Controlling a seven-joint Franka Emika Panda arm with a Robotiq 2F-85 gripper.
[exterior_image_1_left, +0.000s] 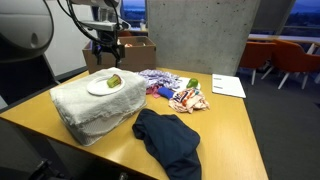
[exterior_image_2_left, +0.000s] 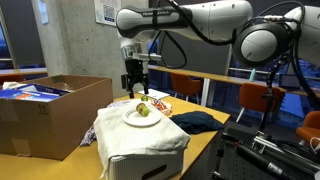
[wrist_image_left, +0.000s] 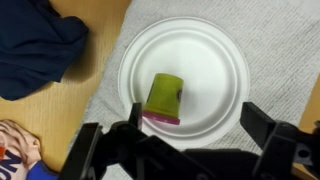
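A white plate (wrist_image_left: 220, 58) rests on a towel-draped box (exterior_image_1_left: 95, 117). On the plate lies a green object (wrist_image_left: 164, 96) with a pinkish-purple end, perhaps a cup or toy; in exterior view 2 the same green piece (exterior_image_2_left: 143, 110) shows yellowish. My gripper is open above the plate, its black fingers (wrist_image_left: 258, 122) spread wide to either side with nothing held between them. From exterior view 1 the gripper (exterior_image_1_left: 106, 60) hangs over the plate's back side, clear of the green object.
A dark navy cloth (exterior_image_1_left: 168, 143) lies on the table in front of the box. Several crumpled coloured cloths (exterior_image_1_left: 187, 98) and a white sheet (exterior_image_1_left: 228, 85) are farther back. An open cardboard box (exterior_image_2_left: 55, 110) stands behind. The table's right front is bare.
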